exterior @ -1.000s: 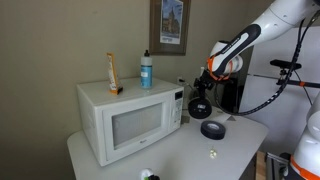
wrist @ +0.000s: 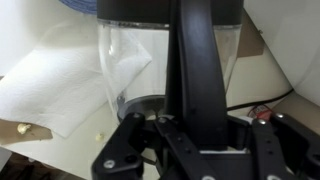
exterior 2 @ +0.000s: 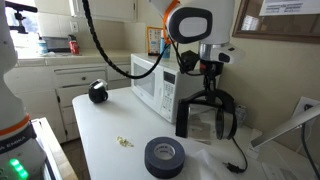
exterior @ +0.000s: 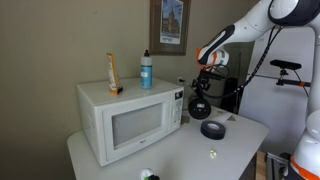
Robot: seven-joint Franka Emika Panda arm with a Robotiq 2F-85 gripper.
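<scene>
A glass carafe with black lid and handle stands or hangs by the microwave's right end; whether its base touches the table is unclear. In exterior view 1 it appears as a dark round shape. My gripper points down at its top. The wrist view shows the broad black handle running straight to my gripper, with the clear glass behind it. My fingers are shut; the handle covers the fingertips, so what lies between them does not show.
A dark tape roll lies in front of the carafe, near a white cloth. The white microwave carries bottles on top. Small yellowish bits and a dark cup are on the table. Its left-middle is mostly clear.
My arm has moved to the left at the carafe in exterior view 1. The dark round shape stayed where it was in exterior view 1. The tape and microwave are unmoved.
</scene>
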